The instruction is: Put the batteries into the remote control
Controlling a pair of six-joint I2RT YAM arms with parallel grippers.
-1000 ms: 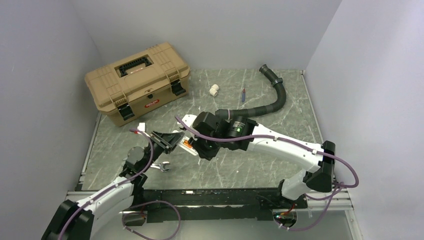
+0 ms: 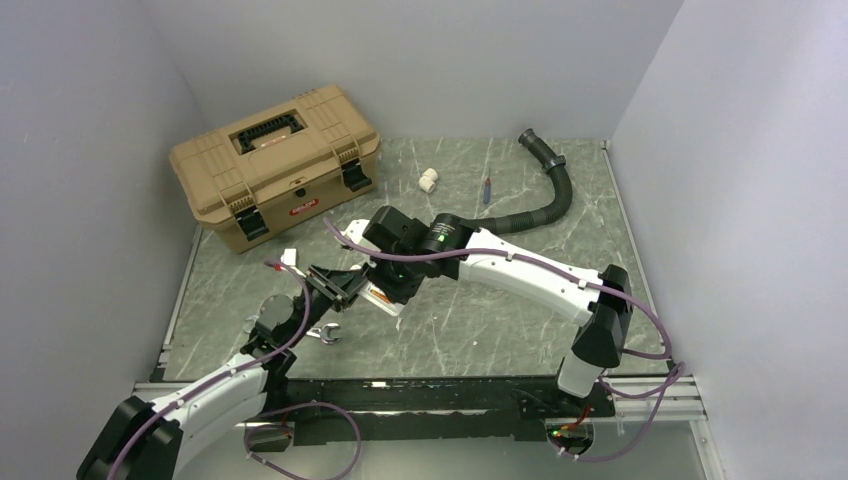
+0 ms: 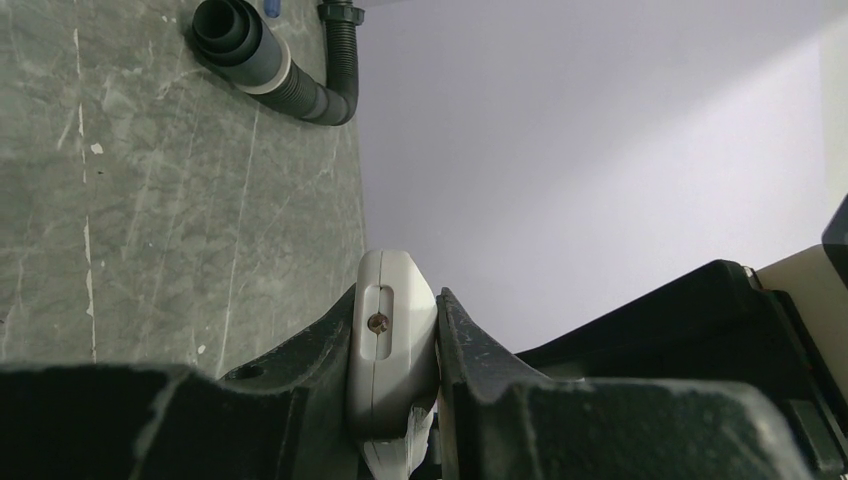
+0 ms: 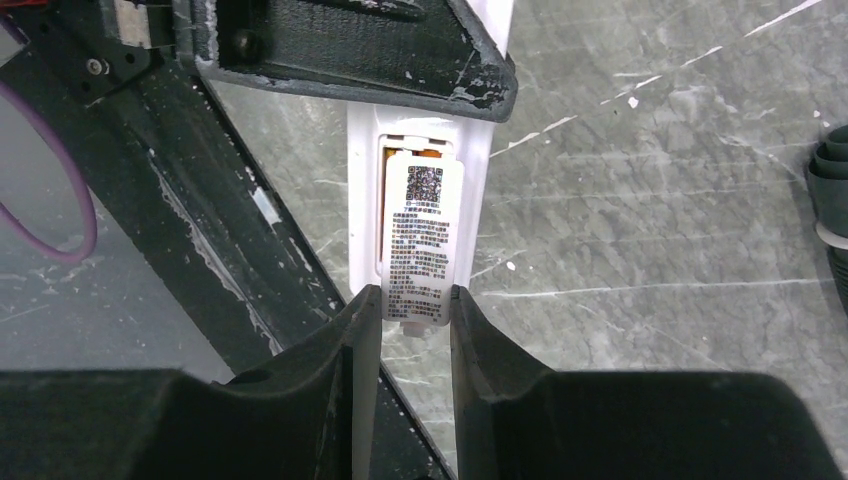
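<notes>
My left gripper is shut on the white remote control [image 3: 375, 400], whose end faces up in the left wrist view. In the right wrist view the remote's back [image 4: 361, 200] shows its battery compartment. My right gripper is shut on the lower end of the white battery cover [image 4: 420, 250], printed with a square code and text. That cover lies over most of the compartment; whether it touches cannot be told. A sliver of an orange battery [image 4: 430, 154] shows above its upper edge. The rest of the compartment is hidden beneath the cover, but for a thin strip along the cover's left edge.
A tan toolbox [image 2: 290, 165] stands at the back left. Behind the right arm lie a black hose [image 2: 520, 222], a small screwdriver [image 2: 487, 191] and white pipe pieces [image 2: 428, 181]. A wrench [image 2: 329, 333] rests near the left arm. The table's right front is clear.
The right arm has moved left, bringing its gripper further over the remote. Less orange shows in the compartment from above. The left arm has stayed nearly still.
</notes>
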